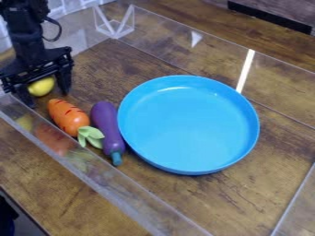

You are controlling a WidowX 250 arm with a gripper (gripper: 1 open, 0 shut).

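My black gripper (37,76) is at the upper left, low inside a clear-walled enclosure, its open fingers around a yellow rounded object (42,88). Just to its right and below lie an orange toy carrot (68,115) with pale green leaves and a purple toy eggplant (107,127). A large blue plate (187,124) occupies the centre right.
Clear plastic walls (87,184) border the wooden surface (204,198). Bare wood lies behind the plate, to its right and in front of it.
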